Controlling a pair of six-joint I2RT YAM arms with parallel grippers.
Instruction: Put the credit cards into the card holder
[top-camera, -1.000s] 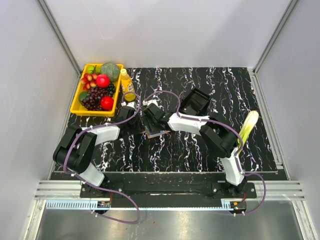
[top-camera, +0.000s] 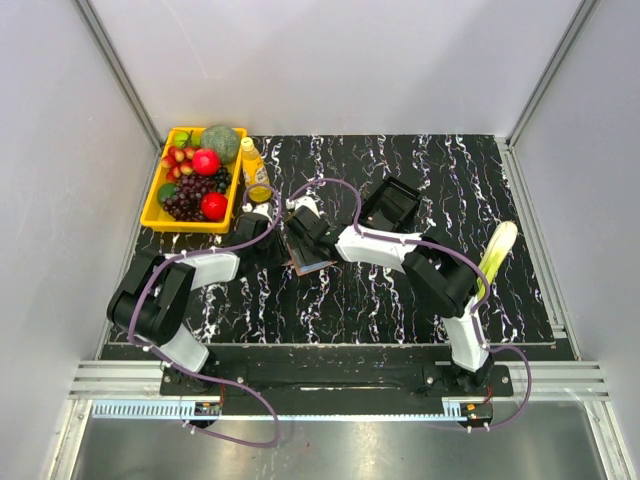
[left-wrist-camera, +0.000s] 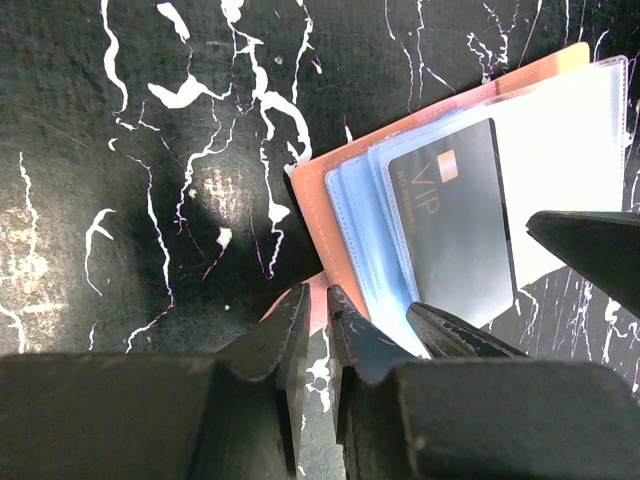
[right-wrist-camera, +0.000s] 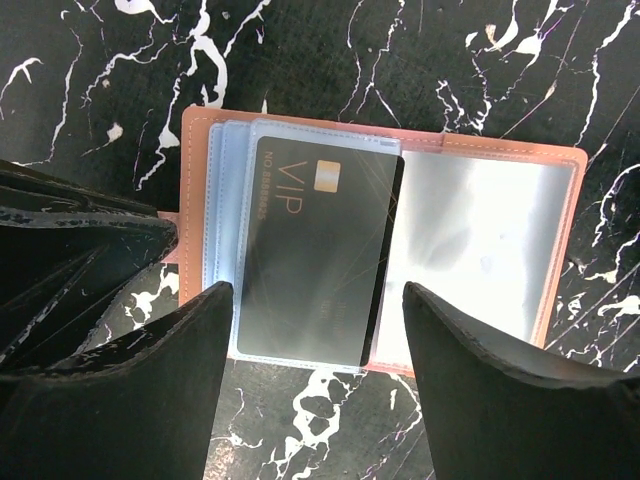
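The pink-edged card holder (right-wrist-camera: 560, 240) lies open on the dark marble table, its clear sleeve at one side. A dark grey VIP card (right-wrist-camera: 312, 260) rests on the blue sleeves (left-wrist-camera: 365, 240). My left gripper is at the holder's edge, its fingertips close together over a pink tab; whether it grips that tab is unclear. My right gripper hovers over the card with its fingers apart, one near each side of the card. In the top view both grippers meet over the holder.
A yellow fruit basket (top-camera: 155, 208) and a yellow bottle (top-camera: 252, 165) stand at back left. A black box (top-camera: 390, 203) lies behind my right arm; a corn-like yellow-green object (top-camera: 500, 245) is at right. The front table is clear.
My right gripper has shifted slightly over the holder, showing a little more of it in the top view. The left arm looks unchanged.
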